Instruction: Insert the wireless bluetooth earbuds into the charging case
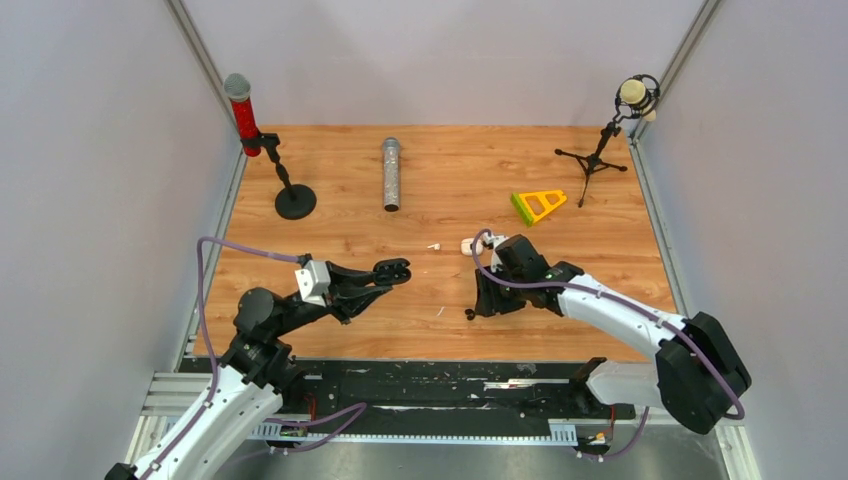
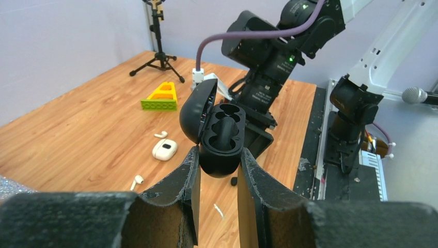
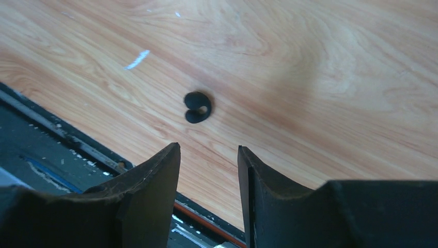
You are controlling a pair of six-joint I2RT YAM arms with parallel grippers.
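A black open charging case (image 2: 222,144) is held upright by my left gripper, shut on it left of centre above the table. A small black earbud piece (image 3: 199,107), curved, lies on the wood just beyond my right gripper, whose fingers stand apart with nothing between them, pointing down. In the left wrist view a white case (image 2: 165,150) and white earbuds (image 2: 137,180) lie on the table.
A yellow-green triangle (image 1: 540,205) lies behind the right arm. A silver microphone (image 1: 391,175) lies at the back, with microphone stands (image 1: 296,202) at both back corners. The table's front edge is close to the black piece.
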